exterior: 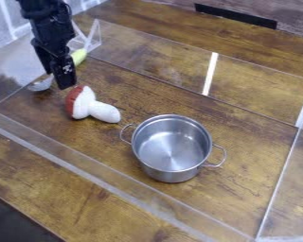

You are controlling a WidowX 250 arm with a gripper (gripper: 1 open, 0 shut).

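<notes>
My black gripper [62, 74] reaches down at the upper left, open, above a small metallic item [41, 85] and beside a pale yellow-green object [79, 57] that is partly hidden behind it. A red-and-white mushroom toy [98, 112] lies on the wooden table just to the right of and nearer than the gripper. A steel pot [169, 151] with two handles stands at the centre right.
Clear low walls [288, 180] bound the work area on the wooden table [79, 180]. A white strip [210, 74] runs along the surface at the back. The middle and back of the area are largely bare.
</notes>
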